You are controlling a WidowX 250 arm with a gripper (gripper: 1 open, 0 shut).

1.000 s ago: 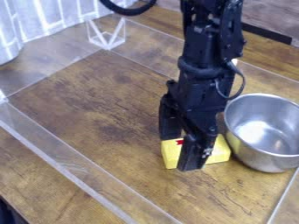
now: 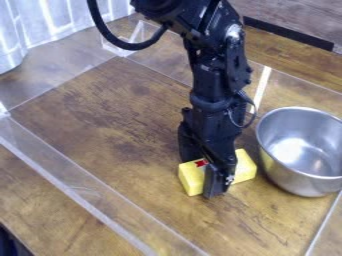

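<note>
A yellow block (image 2: 193, 178) with a small red mark lies on the wooden table, just left of a steel bowl (image 2: 302, 150). My black gripper (image 2: 215, 176) is down over the block, its open fingers at the block's middle and partly covering it. I cannot tell whether both fingers touch it.
The bare wooden table (image 2: 107, 120) is clear to the left and front, crossed by pale translucent strips. A white curtain hangs at the back left. The bowl takes up the right side.
The arm has shifted slightly left and down over the block. The yellow block appears a little further left than before.
</note>
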